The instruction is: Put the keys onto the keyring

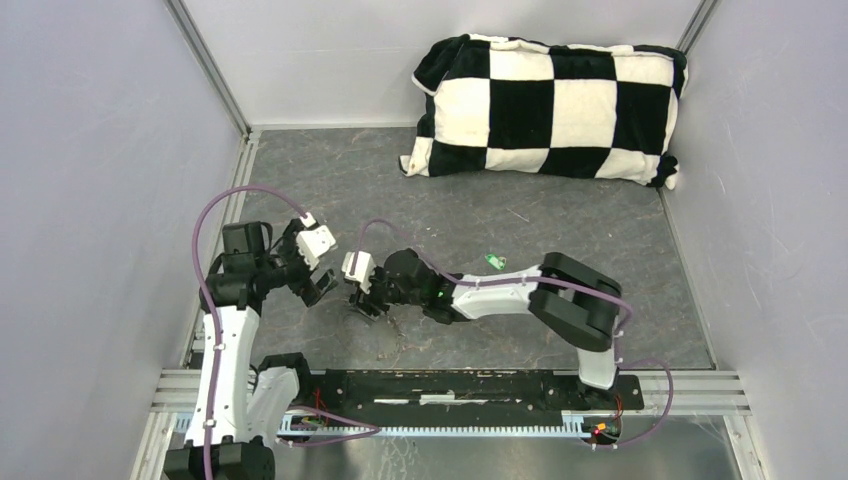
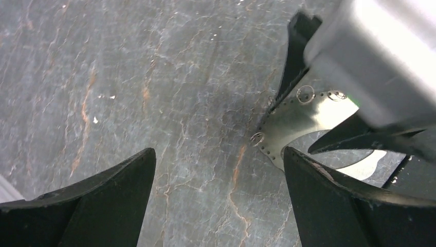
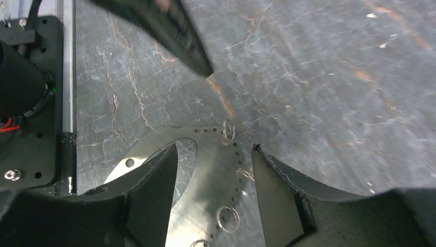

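A curved metal plate [image 2: 288, 121] edged with small holes lies on the grey floor, partly covered by my right arm in the left wrist view. Small rings sit along its edge; the right wrist view shows a ring [image 3: 229, 131] at its corner. My right gripper hovers over this plate, its fingers apart and no object visible between them. To the left of it, my left gripper [image 1: 318, 290] is open and empty, with bare floor between its fingers in its wrist view. No key can be made out clearly.
A small green item [image 1: 496, 262] lies right of centre on the floor. At the back rests a black-and-white checkered cushion [image 1: 550, 108]. The two grippers are close together; the floor between the cushion and the arms is mostly clear.
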